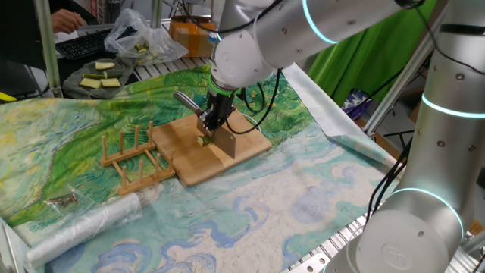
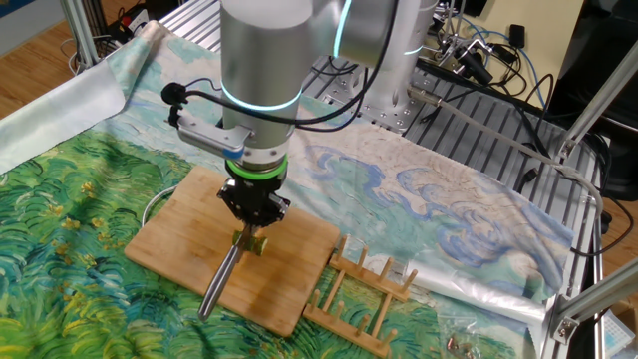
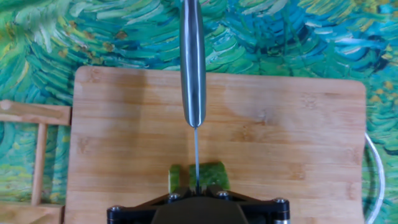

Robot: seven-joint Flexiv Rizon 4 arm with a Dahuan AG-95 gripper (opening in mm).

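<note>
My gripper is shut on a broad-bladed knife, over the wooden cutting board. The knife's metal handle sticks out from the fingers, toward the top in the wrist view. Seen edge-on there, the blade is a thin upright line leading down to my gripper. Green vegetable pieces lie on the board, showing on both sides of the blade. Whether the blade's edge is fully through to the board is hidden. The gripper's body covers the near part of the pieces.
A wooden peg rack stands against one side of the board. Beyond the board are cut vegetable pieces on a dark bag and a clear plastic bag. Rolled plastic lies in front of the rack.
</note>
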